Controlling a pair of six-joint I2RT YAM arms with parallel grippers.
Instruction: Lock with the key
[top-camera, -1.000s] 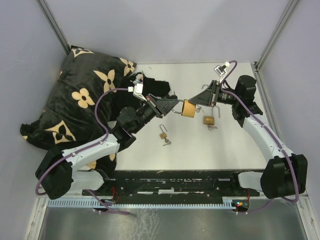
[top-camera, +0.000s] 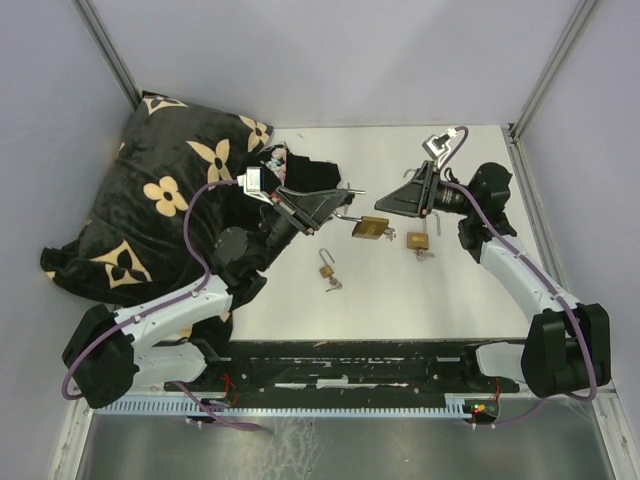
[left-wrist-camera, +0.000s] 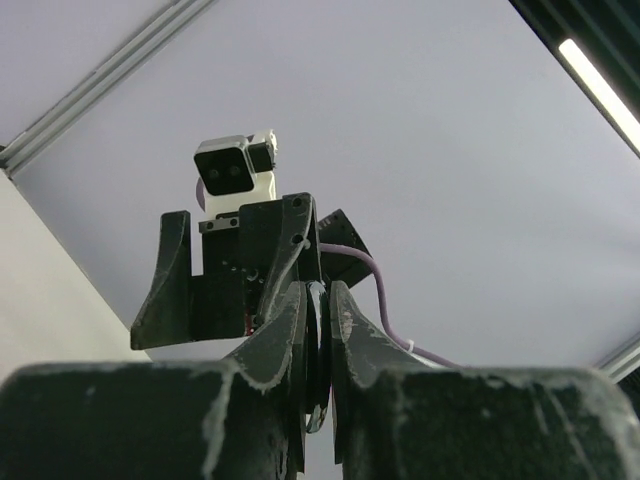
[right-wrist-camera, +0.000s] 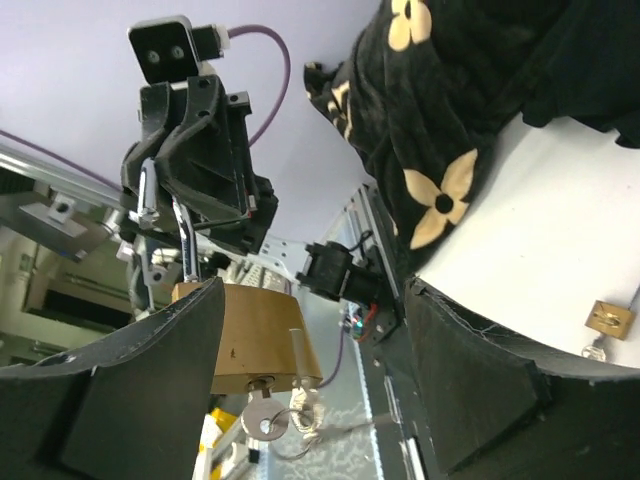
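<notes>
A brass padlock (top-camera: 370, 228) hangs in the air by its silver shackle, body tilted, with my left gripper (top-camera: 346, 198) shut on the shackle. In the left wrist view a bit of shackle (left-wrist-camera: 317, 385) shows between its fingers. The right wrist view has the padlock body (right-wrist-camera: 262, 340) at lower left, a round-headed key (right-wrist-camera: 264, 418) at its underside and other keys dangling, blurred. My right gripper (top-camera: 380, 205) is open just right of and above the padlock, holding nothing. Its fingers (right-wrist-camera: 175, 345) stand wide apart; the near one overlaps the body's edge in that view.
On the white table lie a second brass padlock (top-camera: 417, 241) with keys, at right, and a small padlock (top-camera: 326, 271) with keys, near the middle. A dark flowered cushion (top-camera: 165, 200) fills the left side. The table's front right is clear.
The right gripper has let go of the padlock body and the two stand apart. The padlock now tilts, its body turned flatter. The left gripper has shifted slightly left.
</notes>
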